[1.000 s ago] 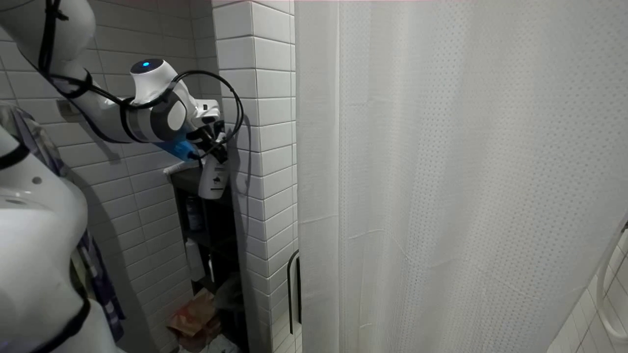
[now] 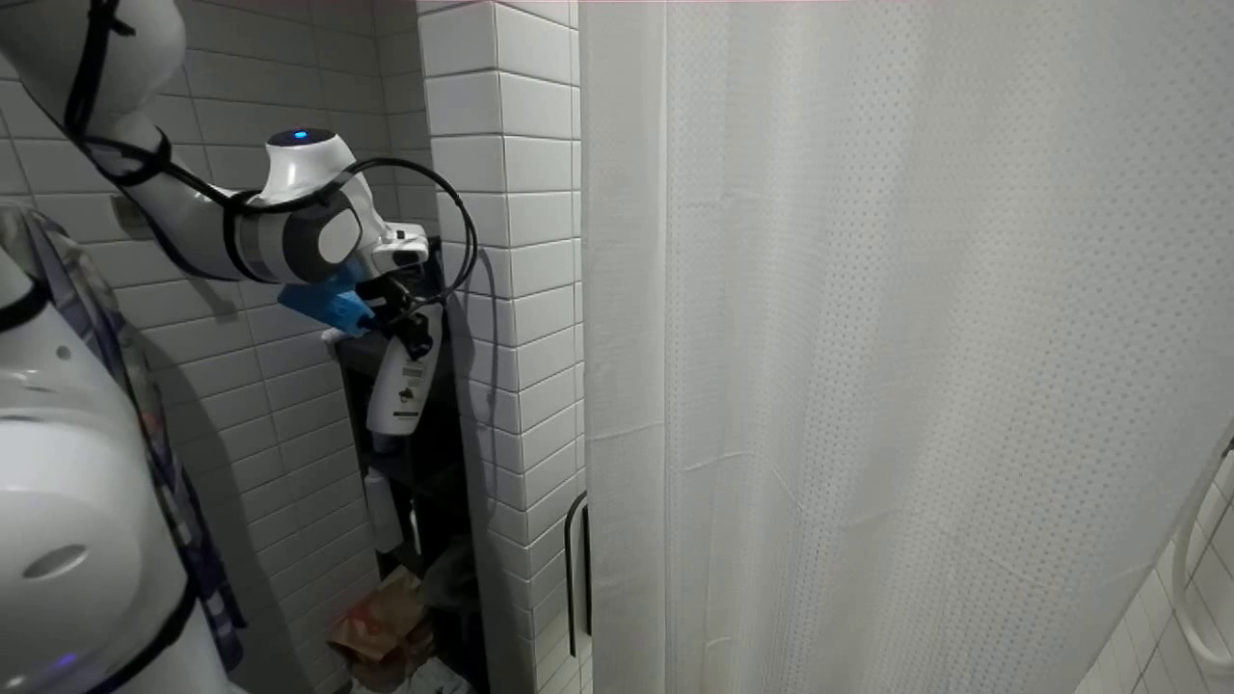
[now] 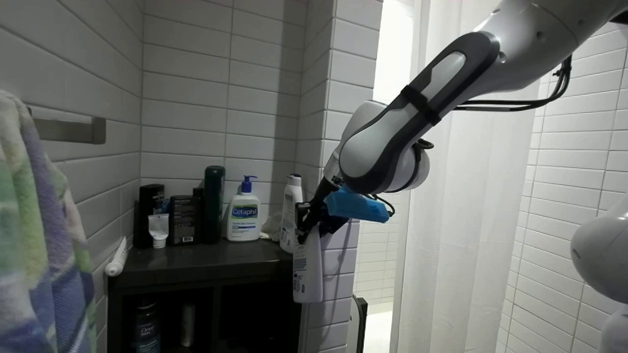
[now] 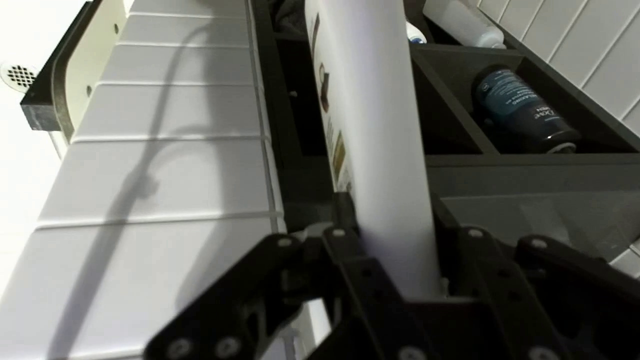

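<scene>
A white bottle (image 2: 405, 387) with a printed label hangs from my gripper (image 2: 418, 328), in front of the dark shelf unit. My gripper (image 3: 312, 226) is shut on the bottle (image 3: 307, 279) near its upper part in exterior view 2. There the bottle's lower end reaches below the level of the shelf's top, beside the tiled pillar. From the wrist, the bottle (image 4: 384, 120) runs up the picture between the two black fingers, its label turned left. Its top end is hidden by my gripper.
On the shelf top (image 3: 194, 259) stand a Cetaphil pump bottle (image 3: 244, 212), another white bottle (image 3: 291, 206) close behind my gripper, and several dark containers. A Dove can (image 4: 525, 111) stands in a compartment. The tiled pillar (image 2: 509, 289) is close by on one side; the curtain (image 2: 902, 347) hangs beyond.
The bottle has come down and slightly left in exterior view 1, more tilted, and more of it shows. My gripper is lower and has moved with it.
</scene>
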